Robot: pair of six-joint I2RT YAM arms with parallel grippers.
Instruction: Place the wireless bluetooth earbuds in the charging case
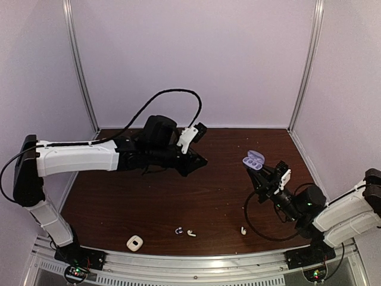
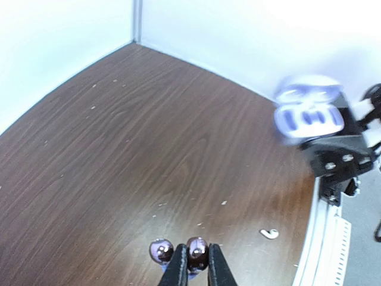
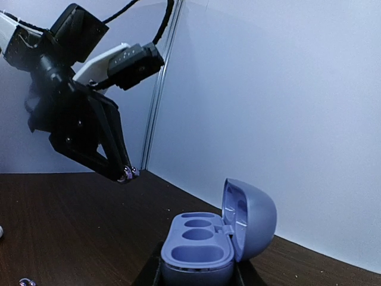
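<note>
My right gripper point(image 1: 255, 173) is shut on an open lilac charging case point(image 1: 253, 161), held upright with empty-looking slots facing up, seen close in the right wrist view point(image 3: 196, 241). My left gripper is shut on a small shiny purple earbud, left and above of the case's level in the right wrist view. Another small purple-silver earbud point(image 1: 179, 230) lies on the table's front part, beside a white earbud point(image 1: 190, 233).
A white case point(image 1: 134, 243) lies at the front left of the dark table point(image 1: 208, 196). Another white earbud point(image 1: 243, 230) lies at front right. The back of the table is clear.
</note>
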